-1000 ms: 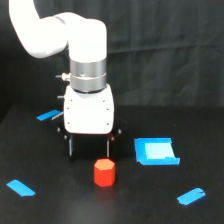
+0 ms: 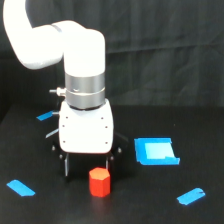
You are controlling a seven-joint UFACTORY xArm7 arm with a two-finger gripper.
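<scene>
A red hexagonal block stands on the dark table, toward the front and just left of the middle. My white gripper points down close behind it. Its dark fingers are well apart, so it is open. The block's top is near the right finger and lies in front of the gripper; whether they touch is hard to tell. Nothing shows held between the fingers, whose dark tips blend into the table. Right of the gripper lies a blue-bordered patch with a pale, light-blue middle.
Short blue strips lie on the table: one at the front left, one at the front right, and one behind the arm at the left. A dark curtain hangs behind. Table space on the right is mostly clear.
The gripper has come lower and slightly left, with its fingers still apart. The red block has shifted a little toward the camera and left. The blue markings have not moved.
</scene>
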